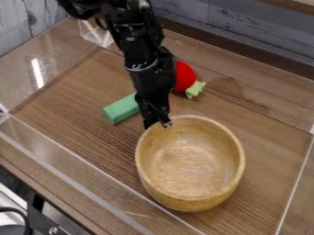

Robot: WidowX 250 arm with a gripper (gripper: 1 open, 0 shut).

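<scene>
My black gripper (153, 119) reaches down from the top to the upper-left rim of a round tan bowl (190, 170) at the lower middle. Its fingertips are at that rim; whether the rim is between them is too small to tell. A green block (120, 109) lies just left of the gripper, partly behind it.
A red object (185, 73) with a small green piece (196, 89) lies behind the arm to the right. The wooden table (61, 110) has free room at left and right. A clear plastic item (95, 30) stands at the back left.
</scene>
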